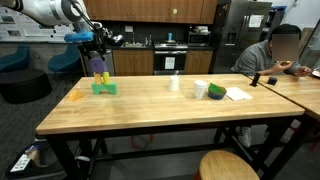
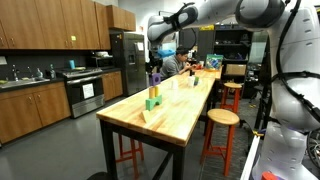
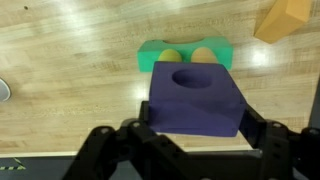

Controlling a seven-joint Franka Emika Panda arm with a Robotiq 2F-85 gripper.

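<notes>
A purple block with a round recess in its face fills the middle of the wrist view, flanked by the dark fingers of my gripper. Behind it show a yellow piece, an orange piece and a green block. In exterior view 1 the purple block is at the top of the upright yellow and orange pieces, which stand on the green base. Whether the fingers press on the purple block or merely stand around it cannot be told.
A loose orange block lies on the wooden table, near the stack. Farther along stand a white container, a white cup and a dark green bowl. The table's middle is clear. A person sits beyond its far end.
</notes>
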